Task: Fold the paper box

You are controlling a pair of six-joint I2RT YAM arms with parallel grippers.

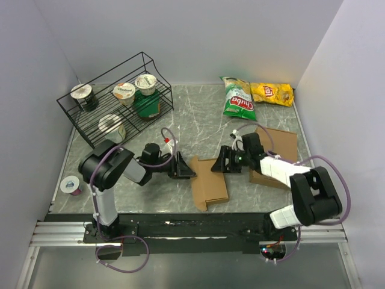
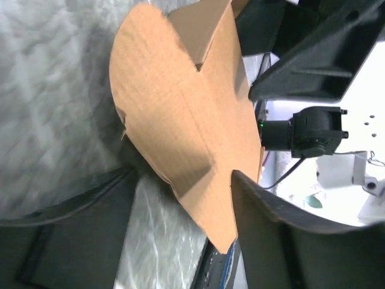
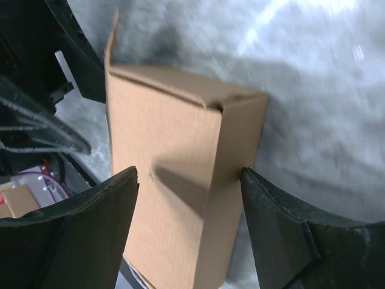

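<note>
A brown cardboard box point(image 1: 210, 183) stands near the front middle of the counter, a flap sticking out along its left side, seen large as a curved flap point(image 2: 162, 114) in the left wrist view. My left gripper point(image 1: 184, 170) is at the box's upper left, fingers apart around that flap in the left wrist view. My right gripper point(image 1: 226, 161) is at the box's upper right; in the right wrist view its fingers are apart, with the box point(image 3: 162, 150) between and beyond them. Whether either finger touches the cardboard is hard to tell.
Another flat cardboard piece point(image 1: 283, 138) lies at the right. Chip bags point(image 1: 239, 96) sit at the back right, a wire rack point(image 1: 96, 131) with tubs at the left, and a small tub point(image 1: 70, 185) at the front left.
</note>
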